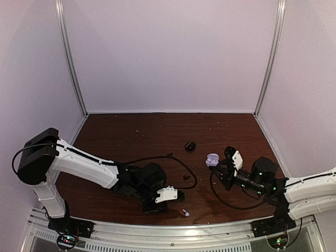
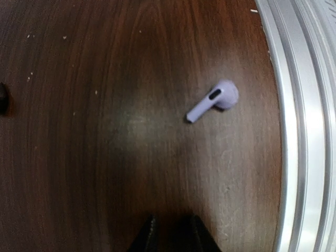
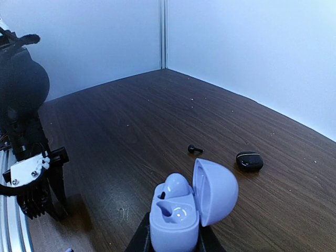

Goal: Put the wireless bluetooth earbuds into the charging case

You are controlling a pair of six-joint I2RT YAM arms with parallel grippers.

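Note:
A lilac earbud (image 1: pixel 186 212) lies on the table near the front edge; the left wrist view shows this earbud (image 2: pixel 213 101) on its side with nothing touching it. Away from it, my left gripper stands part open over bare wood, with no object visible between its fingers. My right gripper is shut on the lilac charging case (image 3: pixel 175 226), held upright with its lid (image 3: pixel 216 190) tipped open. One earbud (image 3: pixel 176 185) appears seated in the case's far slot, while the nearer slot (image 3: pixel 166 211) looks empty.
A black case (image 3: pixel 249 161) lies beyond the lilac one, with a small black earbud (image 3: pixel 193 149) to its left. Another small dark piece (image 1: pixel 169 155) sits mid-table. The metal rail (image 2: pixel 294 126) borders the front edge. Much of the back of the table is free.

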